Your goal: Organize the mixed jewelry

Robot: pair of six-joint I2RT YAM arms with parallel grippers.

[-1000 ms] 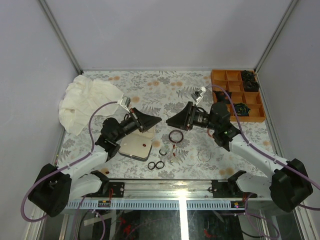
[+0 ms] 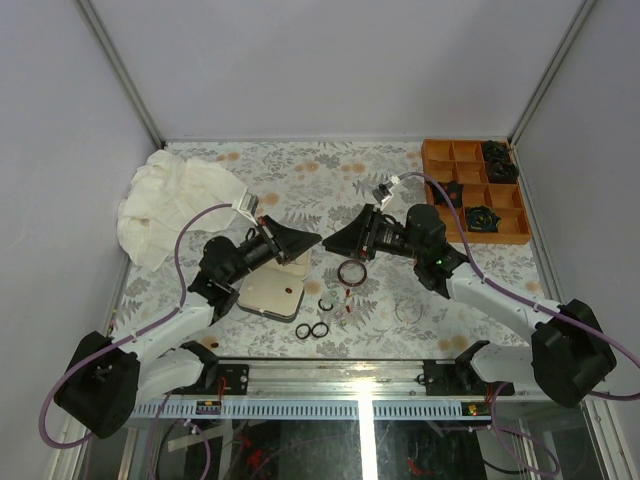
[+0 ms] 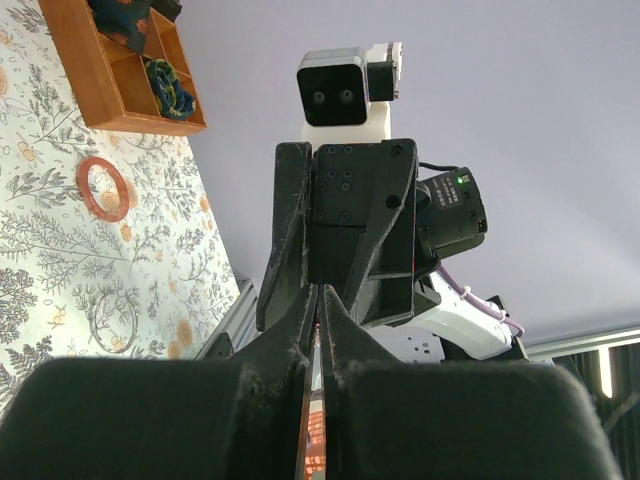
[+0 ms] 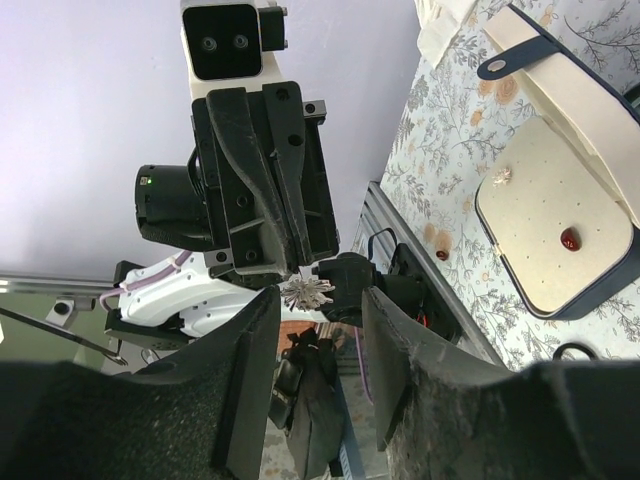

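A silvery starburst ornament (image 4: 307,293) sits at the tips of my left gripper, whose fingers are closed on it. My right gripper is parted, and in its wrist view the ornament shows in the gap between the fingertips; whether they touch it I cannot tell. Both grippers face each other above the table in the top view. Beneath the left arm an open cream jewelry box (image 2: 268,294) holds a red stone piece (image 4: 570,239) and a small sparkly piece (image 4: 501,176) on its pad.
A compartmented orange tray (image 2: 428,152) with dark bundles stands at the back right. On the table lie a dark red bangle (image 2: 340,273), a clear bangle (image 2: 397,315), black rings (image 2: 320,336) and small pieces. White cloth (image 2: 165,205) covers the back left.
My right gripper has shifted slightly left, closer to the left gripper's tips. The left arm has stayed still, and the items on the table lie as before.
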